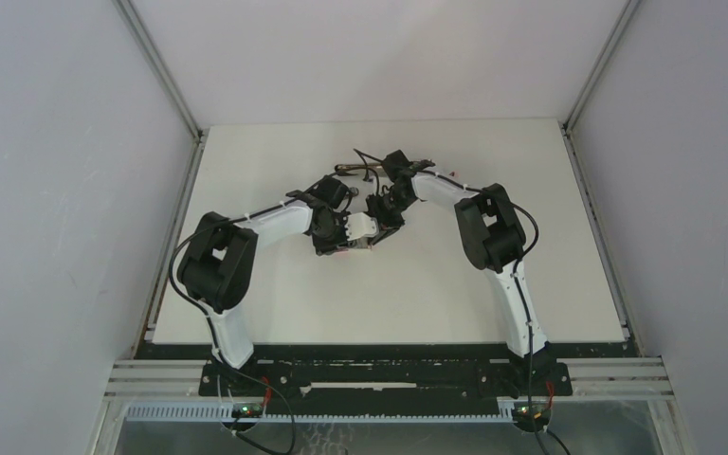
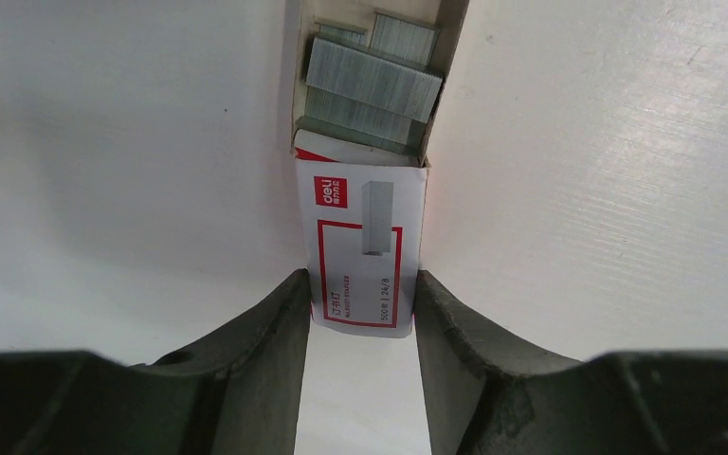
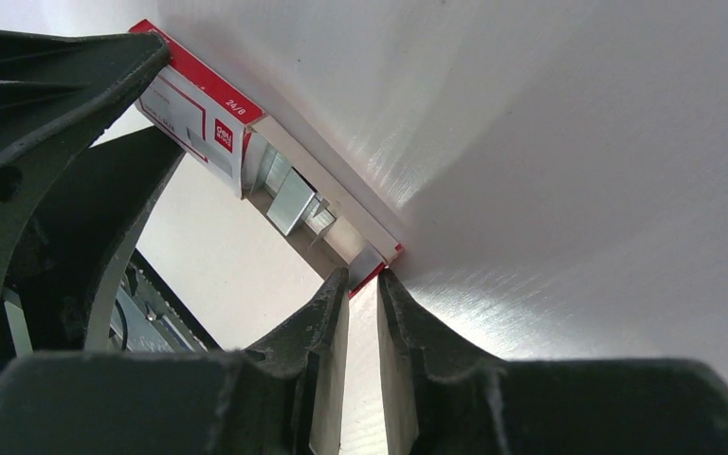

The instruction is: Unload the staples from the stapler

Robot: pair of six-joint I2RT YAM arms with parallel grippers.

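A Deli staple box (image 2: 360,246) lies on the table with its tray (image 3: 332,185) slid out of the sleeve, holding several strips of staples (image 2: 373,76). My left gripper is shut on the sleeve end. My right gripper has its fingertips close together at the tray's far end; whether they hold its edge is hard to tell. In the top view both grippers (image 1: 332,242) meet over the box at mid-table, hiding most of it. I cannot make out the stapler clearly.
A long object (image 1: 351,169) lies behind the grippers, partly hidden by arms and cables. The front, left and right of the white table (image 1: 389,303) are clear.
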